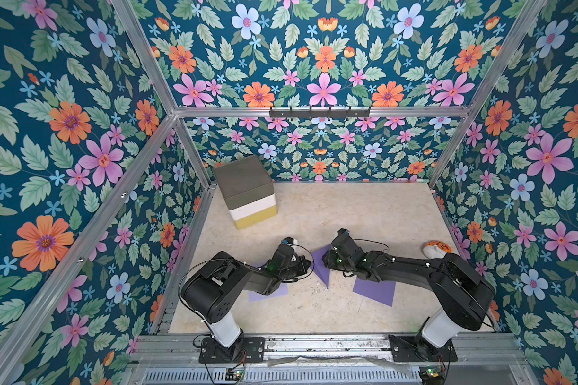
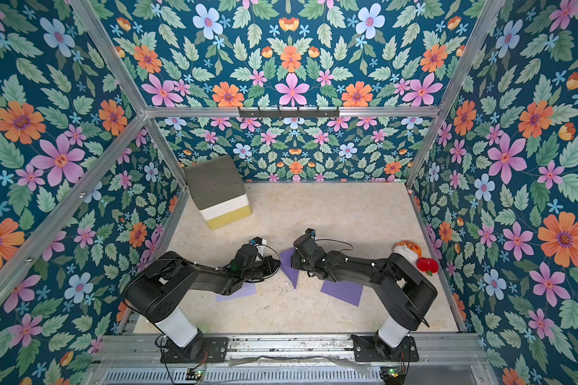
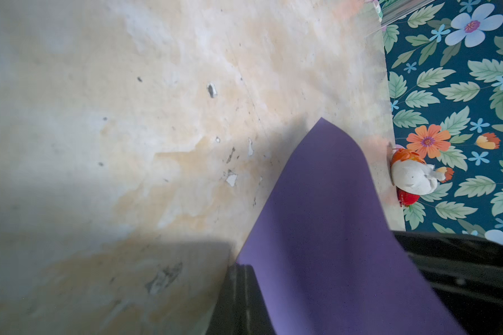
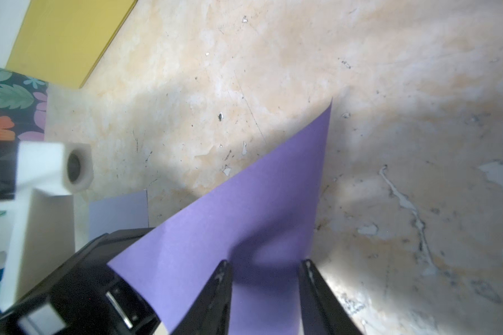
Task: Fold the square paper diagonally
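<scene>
A purple paper [image 1: 321, 263] lies mid-table, bent over into a pointed shape with a corner raised off the surface [image 4: 262, 212]. My left gripper is shut at the paper's edge; whether any paper is between its tips is unclear. My right gripper stands part open over the same paper, fingertips apart on either side of a shadowed stretch of it. In the left wrist view the paper [image 3: 324, 223] curves up toward the right arm's dark body.
Purple sheets [image 1: 373, 292] lie under the two arms. A stacked box [image 1: 244, 192] stands back left; small toys [image 2: 426, 264] sit at the right edge. The back middle of the table is clear.
</scene>
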